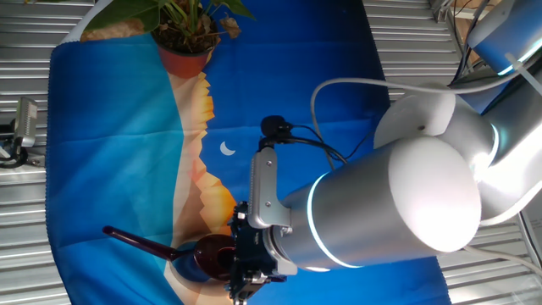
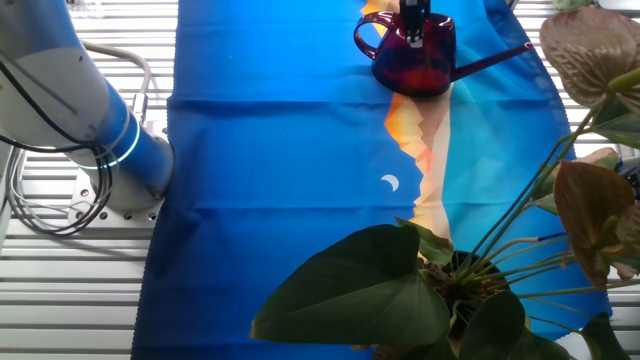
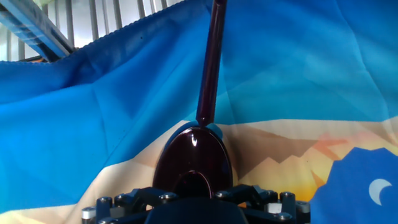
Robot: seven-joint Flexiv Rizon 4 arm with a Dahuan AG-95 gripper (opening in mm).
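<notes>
A dark red, glossy watering can [image 1: 213,256] stands upright on the blue printed cloth, its long spout [image 1: 140,243] pointing away from my arm. My gripper [image 1: 243,254] is over the can's handle side and covers part of it. From the other side, the can [image 2: 425,65] shows its looped handle [image 2: 361,37], and a dark finger [image 2: 414,30] overlaps the upper body. In the wrist view the can [image 3: 194,155] lies straight ahead, above my gripper. The fingertips are hidden there, so whether they touch the can does not show.
A potted plant [image 1: 182,63] stands at the cloth's far end, its broad leaves [image 2: 360,290] reaching over the cloth. The middle of the cloth [image 2: 280,160] is bare. Slatted metal [image 1: 406,47] surrounds it. A small camera [image 1: 25,123] is mounted at the left.
</notes>
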